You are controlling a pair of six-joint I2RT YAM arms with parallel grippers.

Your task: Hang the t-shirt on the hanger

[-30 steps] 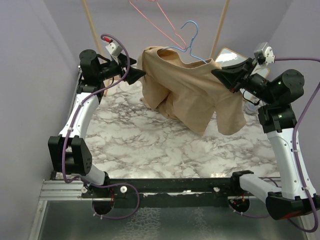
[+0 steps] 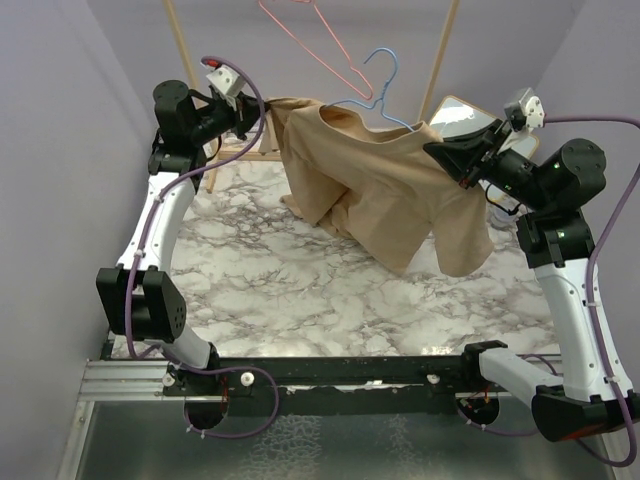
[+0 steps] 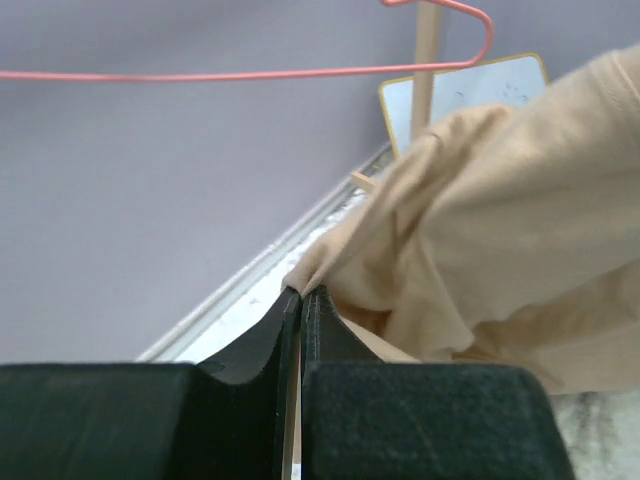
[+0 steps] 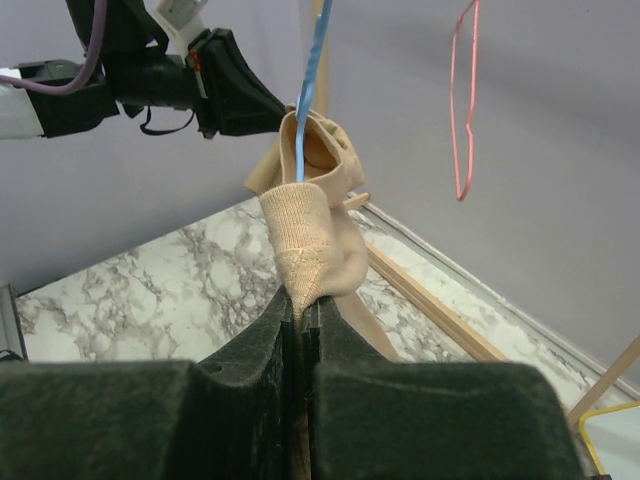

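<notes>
The tan t-shirt (image 2: 370,190) hangs stretched between my grippers, with the blue hanger (image 2: 385,80) inside its neck opening. My left gripper (image 2: 250,112) is shut on one end of the shirt; in the left wrist view a thin fold enters between its fingertips. My right gripper (image 2: 465,165) is shut on the other end, gathered fabric (image 4: 305,250) between its fingers beside the hanger. The shirt's lower part trails over the marble table.
A pink hanger (image 2: 330,50) hangs behind, between two wooden posts (image 2: 440,50). A white board (image 2: 460,115) stands at the back right. The front of the marble table (image 2: 360,310) is clear.
My left gripper has shut on the shirt and moved outward to the back left, pulling that end of the fabric with it. The right arm is nearly still.
</notes>
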